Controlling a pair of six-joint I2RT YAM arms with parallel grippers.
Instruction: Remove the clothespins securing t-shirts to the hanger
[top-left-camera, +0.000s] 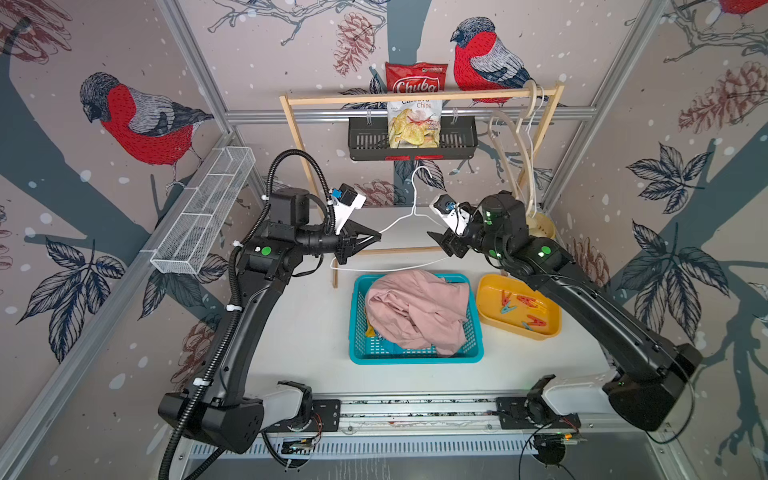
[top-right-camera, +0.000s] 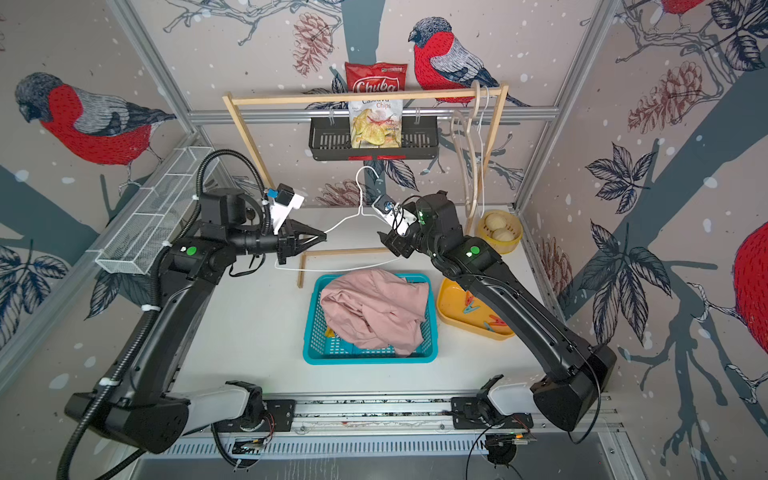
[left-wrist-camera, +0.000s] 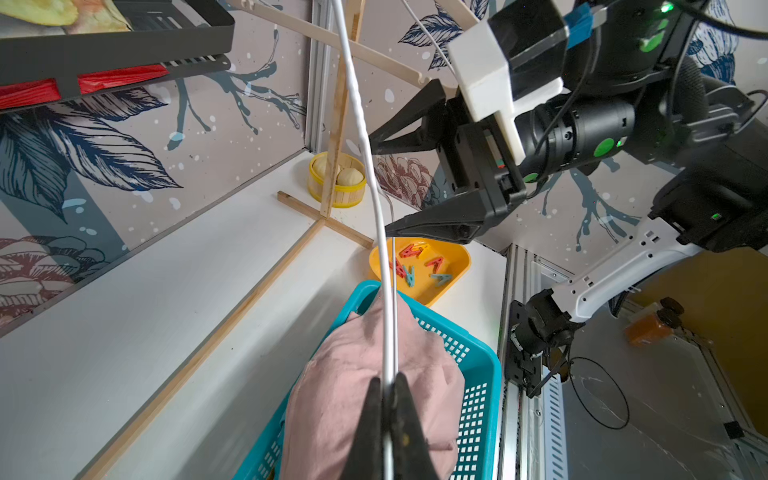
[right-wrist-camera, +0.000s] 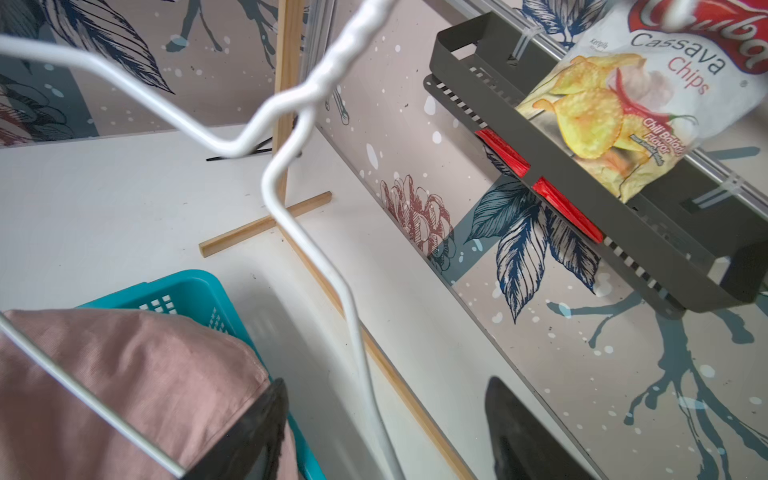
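A bare white wire hanger (top-left-camera: 414, 192) hangs in the air, no shirt or clothespin on the parts I see. My left gripper is shut on one of its shoulders. At the other side my right gripper stands open, its fingers (right-wrist-camera: 516, 436) apart, with the hanger's wire passing between them in the right wrist view. Below, a crumpled pink shirt (top-left-camera: 420, 308) lies in the teal basket (top-left-camera: 416, 359). Several red and blue clothespins (top-left-camera: 526, 301) rest in the yellow tray (top-left-camera: 512, 326) to the right.
A wooden rack (top-left-camera: 480, 93) spans the back, with other hangers (top-left-camera: 505, 148) on its right end. Behind it hangs a dark shelf (top-left-camera: 372, 144) holding a chip bag (top-left-camera: 416, 104). A white wire basket (top-left-camera: 200, 212) is mounted left. The table's front is clear.
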